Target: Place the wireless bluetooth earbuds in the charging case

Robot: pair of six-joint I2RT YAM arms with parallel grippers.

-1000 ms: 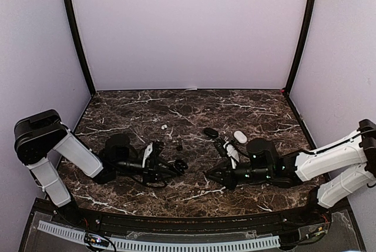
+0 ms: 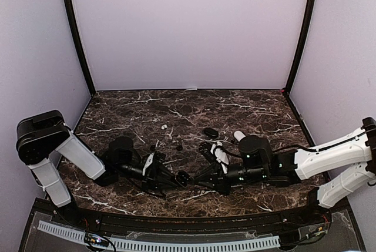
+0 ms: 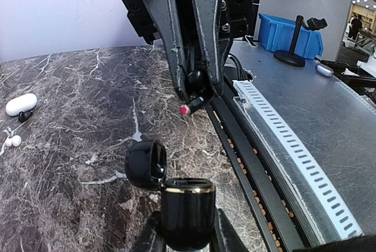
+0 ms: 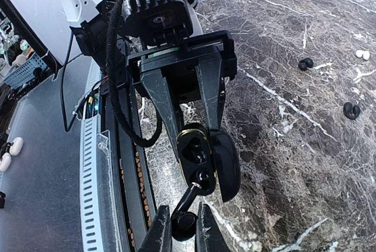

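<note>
My left gripper (image 2: 176,181) is shut on an open black charging case with a gold rim; its lid is hinged back, and in the right wrist view two wells show. My right gripper is shut on a black earbud (image 4: 183,222), whose stem points up toward the case's lower well. In the left wrist view that earbud hangs above the case, a red-marked tip on its stem. Whether stem and case touch I cannot tell.
On the marble table lie a white case (image 2: 239,135), a black case (image 2: 211,131), white earbuds (image 4: 362,54) and black earbuds (image 4: 305,64) behind the grippers. The metal front rail runs close beside them.
My right gripper has moved left, closer to the case; my left gripper has shifted slightly toward the front with the case.
</note>
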